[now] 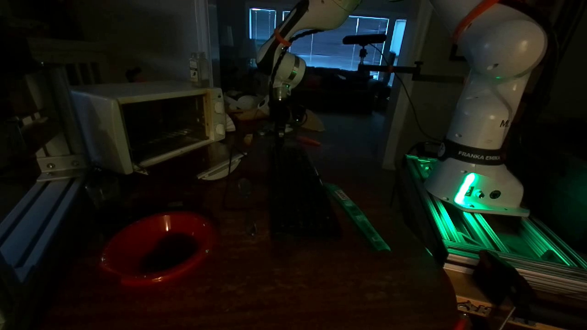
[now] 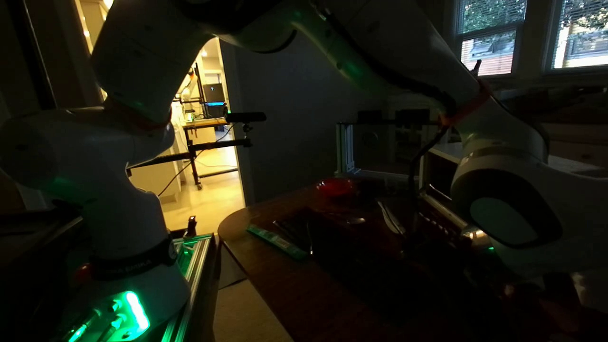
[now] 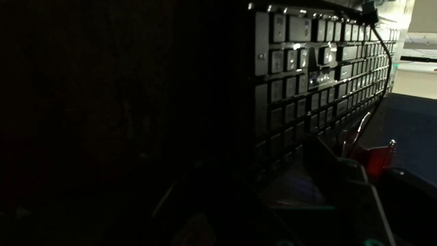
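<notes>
A black keyboard [image 1: 302, 195] lies lengthwise on the dark table [image 1: 264, 275]. Its rows of keys fill the upper right of the wrist view, where the keyboard [image 3: 286, 88] has a gap among its keys. At the keyboard's far end, my gripper [image 1: 280, 136] points down, close to or touching it; contact is not clear. Dark finger shapes crowd the bottom of the wrist view, too dim to show the gap between them or anything held. In exterior view 2 the arm and deep shadow hide the fingertips.
A red bowl [image 1: 118, 253] stands at the near left, a white toaster oven [image 1: 102, 123] behind it. Beside the keyboard lies a green strip-shaped package [image 1: 360, 220]. A white flat object [image 1: 223, 167] rests to its left.
</notes>
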